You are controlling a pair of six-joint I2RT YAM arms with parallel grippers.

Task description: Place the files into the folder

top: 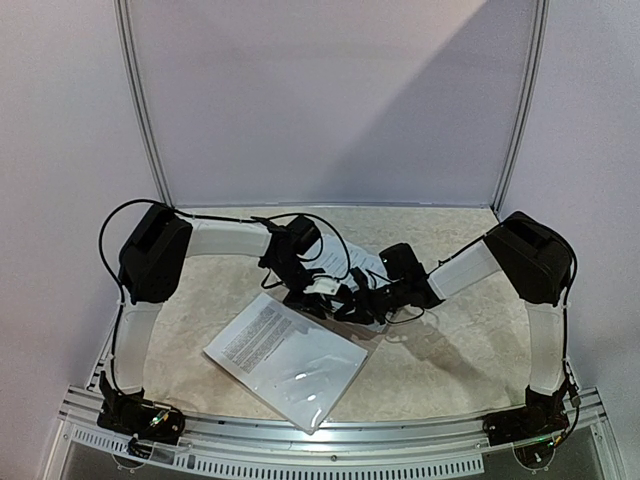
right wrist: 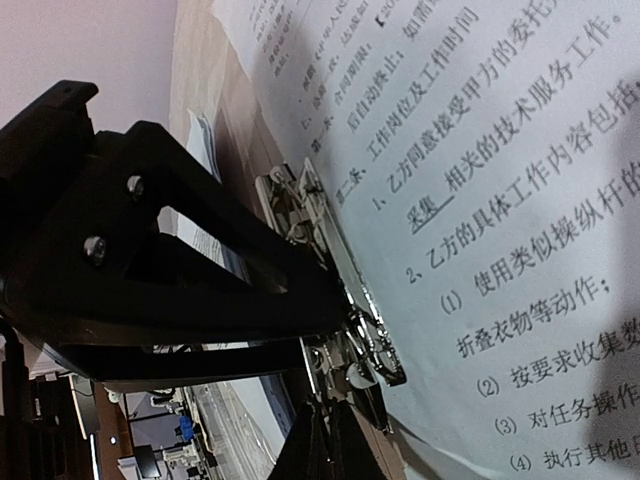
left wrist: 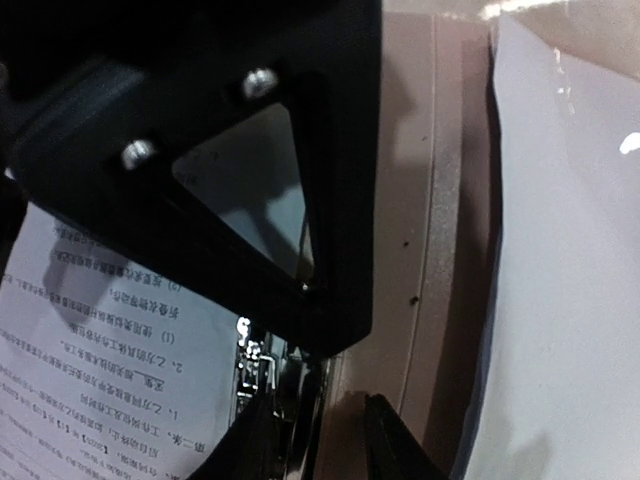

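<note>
The folder [top: 300, 375] lies open on the table, its glossy front half towards the near edge. On its far half rest the printed files [top: 340, 255], partly covered by my arms. A metal clip [right wrist: 325, 235] runs along the inner edge of the files [right wrist: 480, 230]. My left gripper is open over the clip [left wrist: 250, 375] and the folder's clear spine strip [left wrist: 395, 300], its fingers apart. At the clip's near end, my right gripper has its fingertips close together; whether anything is between them is unclear. Both grippers sit close side by side in the top view.
Bare table [top: 450, 365] shows to the right of the folder, and more lies free at the left. The metal rail [top: 330, 430] bounds the front, close to the folder's near corner. Light panels [top: 340, 110] enclose the back and sides.
</note>
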